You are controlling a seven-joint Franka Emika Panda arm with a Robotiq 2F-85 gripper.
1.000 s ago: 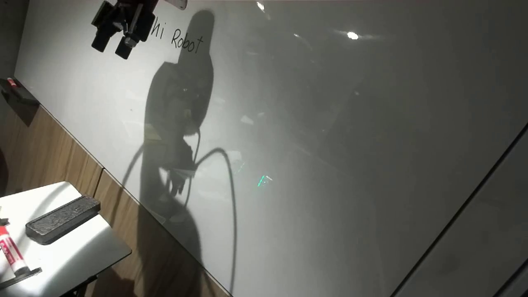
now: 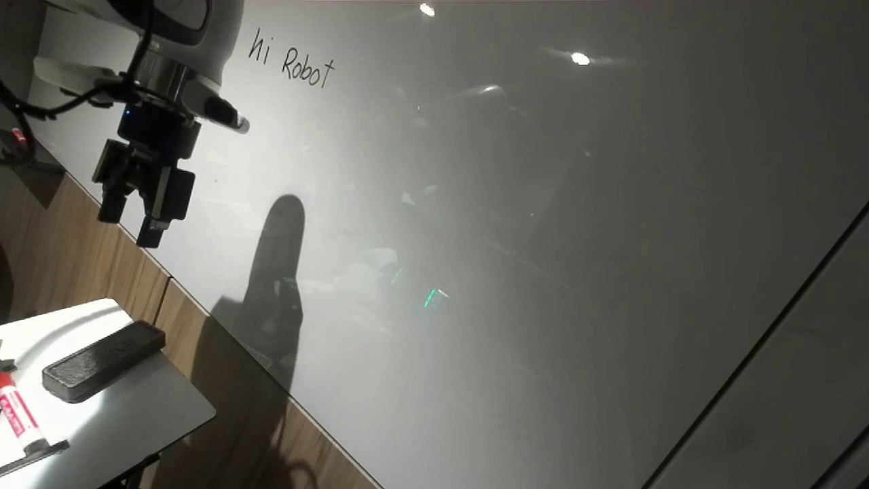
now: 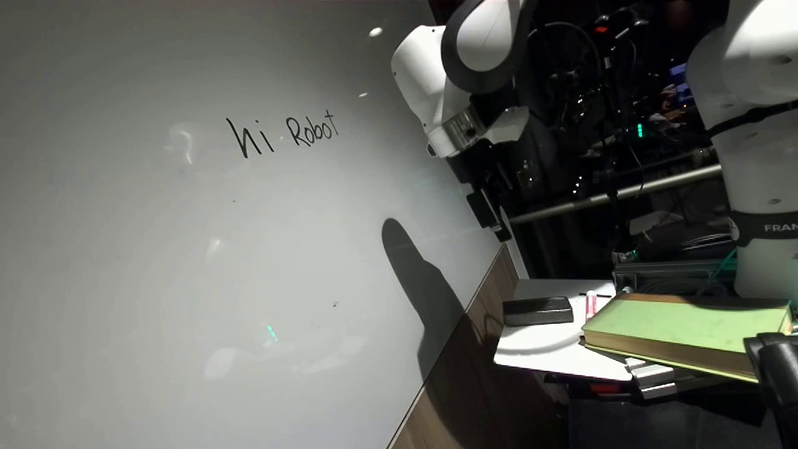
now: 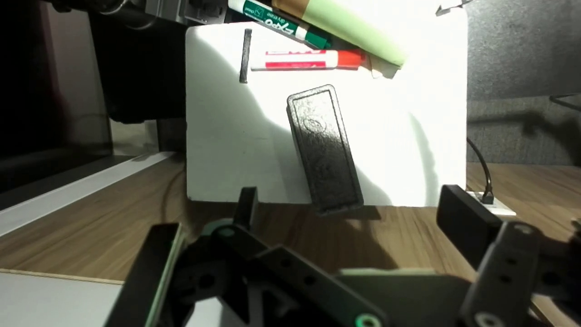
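Black handwriting reading "hi Robot" (image 3: 280, 135) marks the upper part of the whiteboard (image 3: 149, 262). A dark rectangular eraser (image 4: 325, 150) lies on a small white table (image 4: 228, 147), one end at the table's edge nearest the board. My gripper (image 2: 130, 232) hangs in the air above and beyond the table, in front of the board's lower left edge. Wide apart in the wrist view, its dark fingers (image 4: 468, 223) have nothing between them. In that view the eraser shows past the fingertips, not touched by them.
Beside the eraser lie a red marker (image 4: 305, 60), a green marker (image 4: 278, 22) and a thin black strip (image 4: 245, 56). A thick green book (image 3: 681, 325) covers the table's other side. Wooden panelling (image 2: 232, 375) runs below the board.
My gripper has come down and to the left in exterior view 1, away from the writing. Its shadow has shifted off the writing. The eraser and red marker have not moved.
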